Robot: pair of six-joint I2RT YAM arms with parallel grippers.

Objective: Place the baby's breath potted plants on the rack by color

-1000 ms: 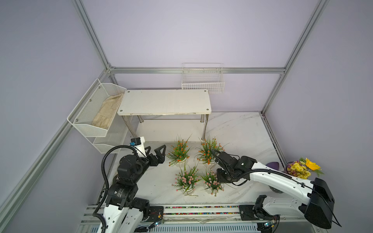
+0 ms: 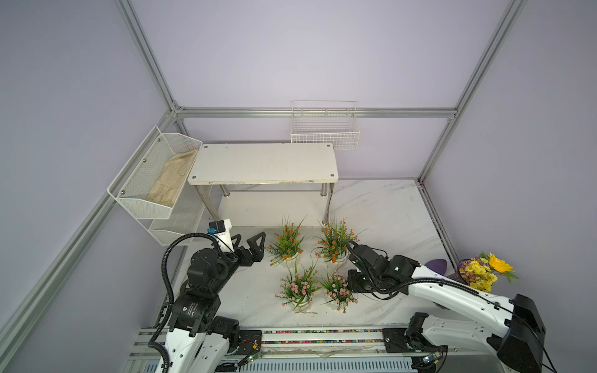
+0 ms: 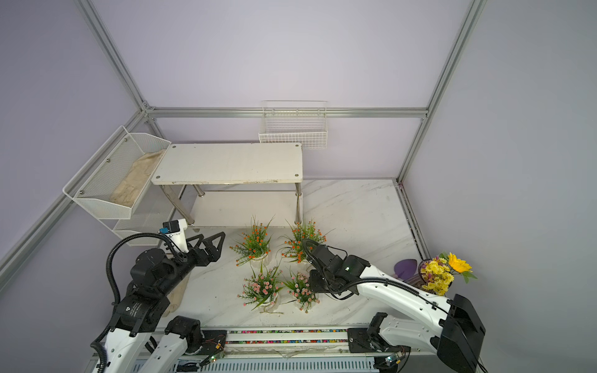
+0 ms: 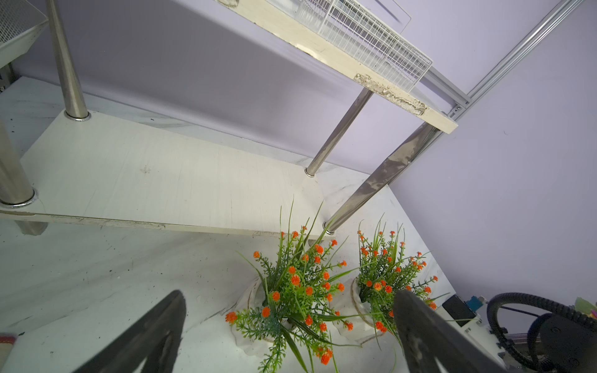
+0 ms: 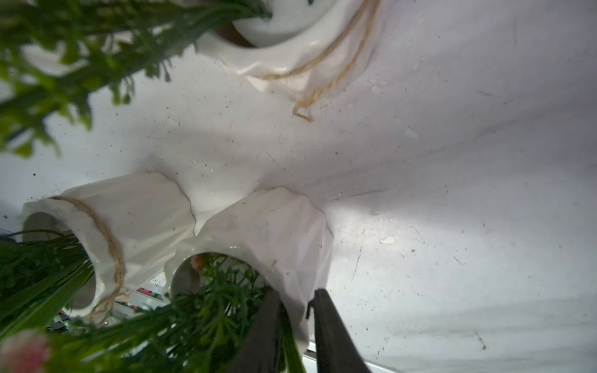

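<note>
Two orange-flowered plants, the left one (image 2: 286,242) and the right one (image 2: 334,239), stand in white pots before the white two-tier rack (image 2: 263,163). Nearer the front are two pink-flowered plants, the left one (image 2: 298,286) and the right one (image 2: 338,291). My right gripper is at the right pink plant; in the right wrist view its fingers are close together, with the rim of the white pot (image 5: 276,227) between them. That pot is on the table. Left of the orange plants, my left gripper (image 2: 248,240) hangs open and empty.
Both rack shelves, including the lower shelf (image 4: 161,171), are bare. A wire basket (image 2: 325,127) hangs at the back, a mesh basket (image 2: 143,180) at the left. A pot of yellow flowers (image 2: 477,273) stands far right. The back right table is clear.
The right forearm and its elbow have shifted slightly right, and the right gripper has moved and turned a little at the right pink plant. The left arm and the plants look nearly unchanged.
</note>
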